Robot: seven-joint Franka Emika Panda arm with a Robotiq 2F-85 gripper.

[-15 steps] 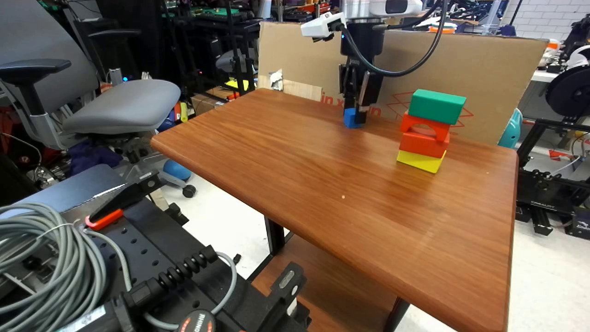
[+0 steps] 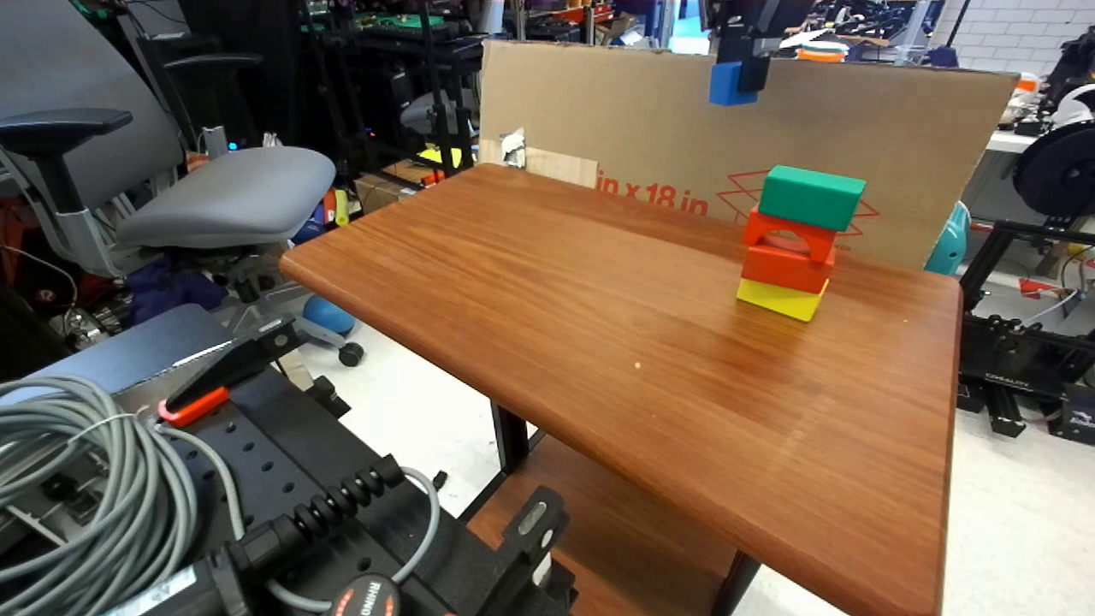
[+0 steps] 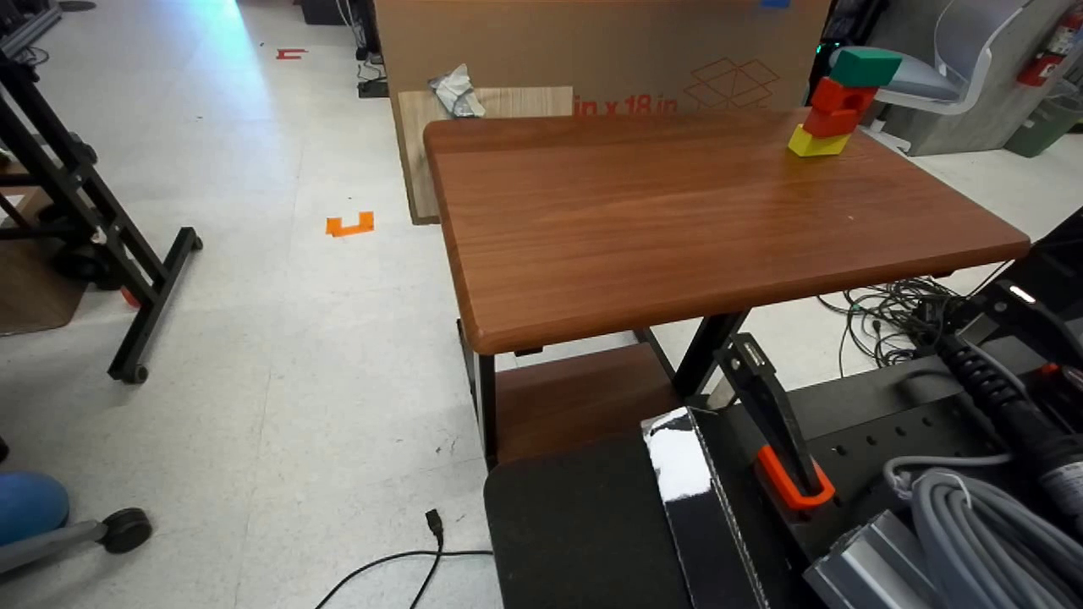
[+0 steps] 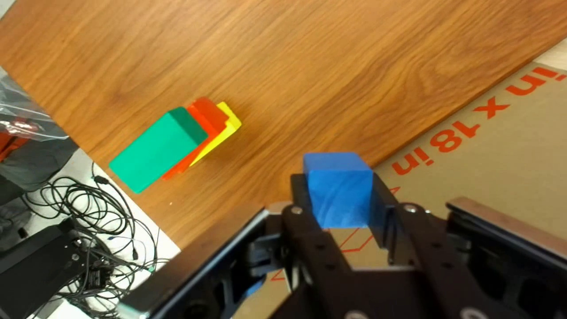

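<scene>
My gripper is shut on a blue cube [image 4: 340, 194], one finger on either side of it in the wrist view. In exterior view 1 the blue cube [image 2: 731, 84] hangs well above the table, in front of the cardboard. A stack of blocks stands on the table: a yellow block [image 2: 780, 299] at the bottom, red pieces [image 2: 785, 267] above it, the upper one arched, and a green block [image 2: 812, 198] on top. From the wrist, the green block [image 4: 154, 151] lies left of the cube and apart from it. Exterior view 2 shows only a sliver of blue at its top edge.
The wooden table [image 2: 575, 287] is bare apart from the stack. A cardboard sheet [image 2: 616, 113] rises along its far edge. Near the camera, a black cart [image 2: 277, 452] carries coiled grey cable [image 2: 103, 482].
The gripper and blue cube have risen from low over the table's far edge to high above it, shifting right towards the stack. The stacked blocks have not moved.
</scene>
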